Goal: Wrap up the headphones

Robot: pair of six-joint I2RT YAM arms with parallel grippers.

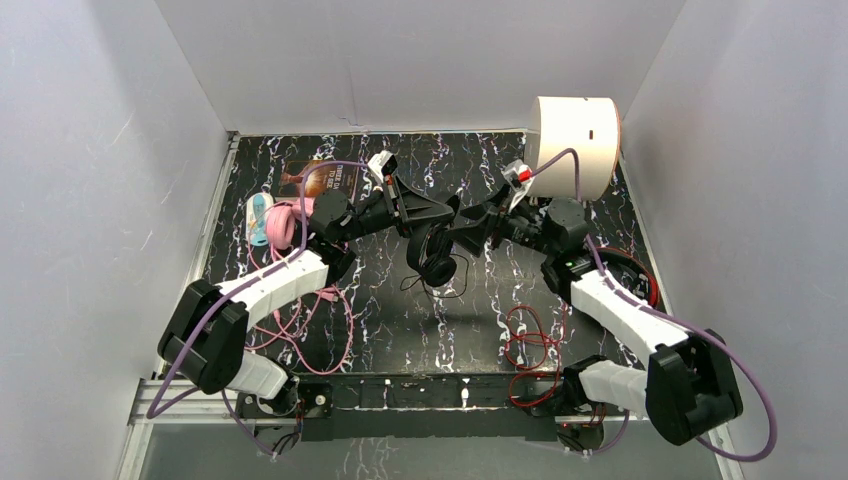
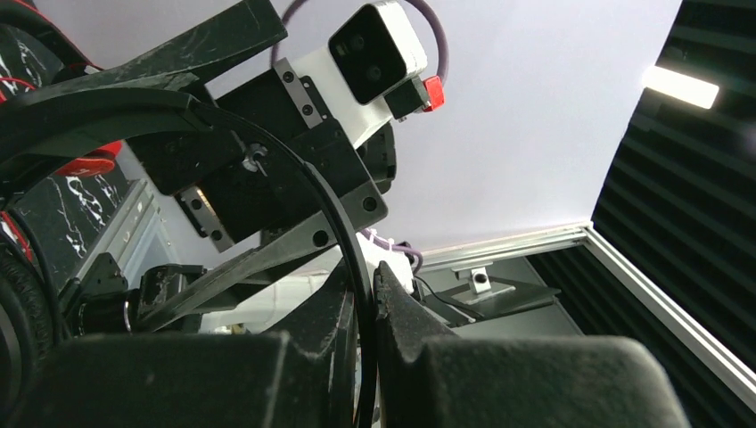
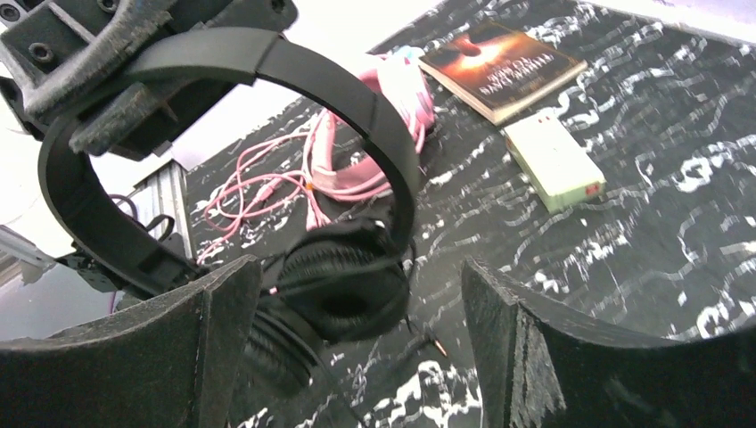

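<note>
Black headphones hang in the air over the table's middle, earcups [image 1: 437, 268] downward. Their headband [image 3: 393, 165] is pinched by my left gripper, whose fingers are shut on it. Facing it from the right, my right gripper [image 1: 463, 226] is close to the headphones in the top view. In the right wrist view its fingers [image 3: 513, 352] stand apart, with an earcup [image 3: 343, 285] seen in the gap beyond them; no contact shows. A thin black cable [image 1: 465, 275] dangles below the earcups.
Pink headphones [image 3: 401, 98] with a loose pink cable lie at the left, near a book [image 3: 499, 62] and a pale box [image 3: 554, 160]. A white cylinder [image 1: 570, 145] stands back right. Red headphones [image 1: 648, 275] and a red cable [image 1: 530, 345] lie at the right.
</note>
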